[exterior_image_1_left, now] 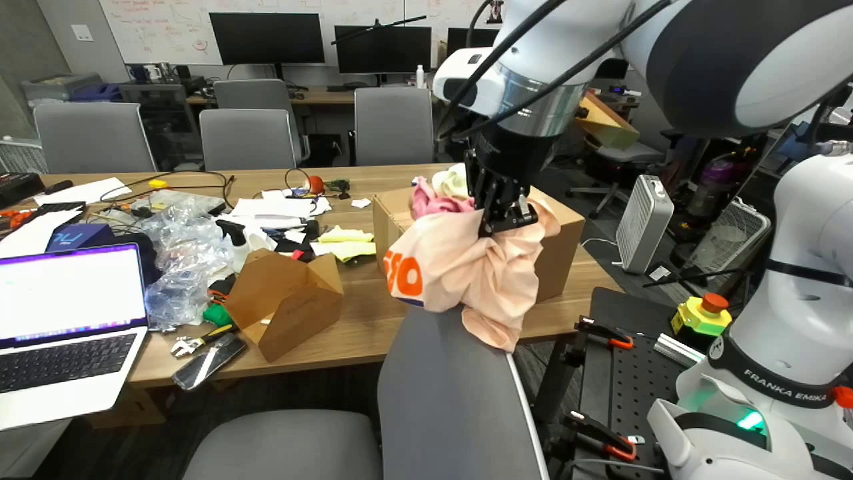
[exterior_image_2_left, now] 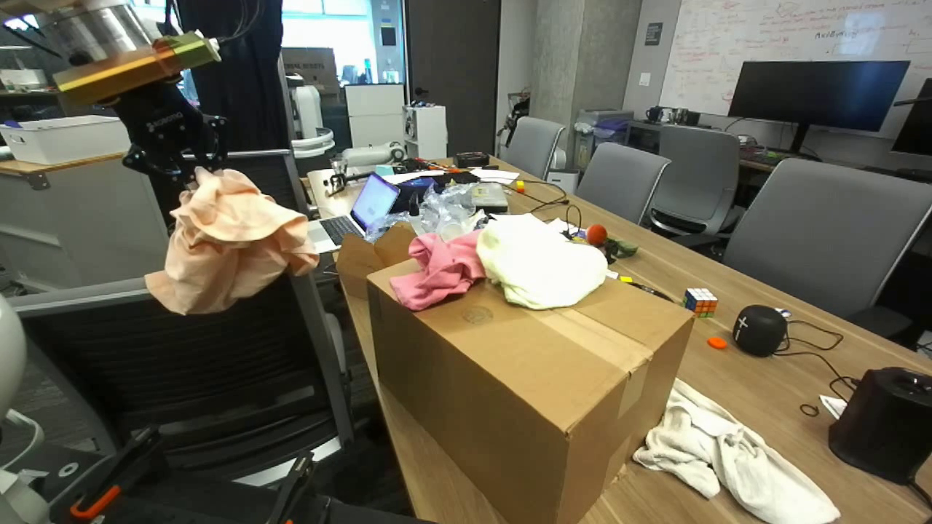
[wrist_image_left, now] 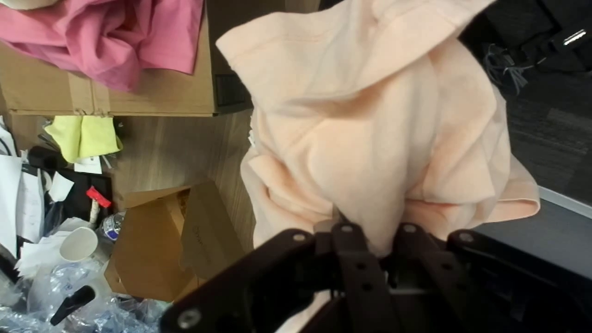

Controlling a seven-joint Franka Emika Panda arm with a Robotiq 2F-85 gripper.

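Note:
A peach-coloured cloth (exterior_image_1_left: 448,256) with orange lettering hangs bunched from my gripper, which is shut on a fold of it. In exterior view 2 the same cloth (exterior_image_2_left: 231,240) drapes over the top of the grey chair's backrest (exterior_image_2_left: 113,297), its lower folds seeming to touch it. On the big closed cardboard box (exterior_image_2_left: 489,375) lie a pink cloth (exterior_image_2_left: 441,266) and a pale yellow cloth (exterior_image_2_left: 537,262). From the wrist, the pink cloth (wrist_image_left: 111,44) shows at the upper left, apart from the peach one.
A small open carton (exterior_image_1_left: 284,300), plastic wrap (exterior_image_1_left: 188,256) and a laptop (exterior_image_1_left: 72,320) crowd the table's left. A white cloth (exterior_image_2_left: 734,454) lies beside the big box. The box top's near part is bare. An emergency stop (exterior_image_1_left: 704,312) sits by the arm's base.

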